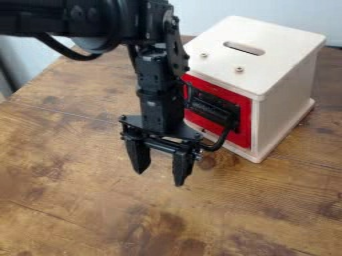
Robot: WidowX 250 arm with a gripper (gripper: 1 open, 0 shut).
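My black gripper (160, 164) hangs over the wooden table with its two fingers pointing down, apart, nothing between them. It is in front and to the left of a pale wooden box (283, 105), which has a slot in its top and a red front panel (234, 141) with a dark fitting on it. My arm covers part of that front panel, so its left side is partly hidden.
The bare wooden table (80, 200) is clear to the left of and in front of my gripper. A white wall (307, 20) stands behind, past the table's back edge.
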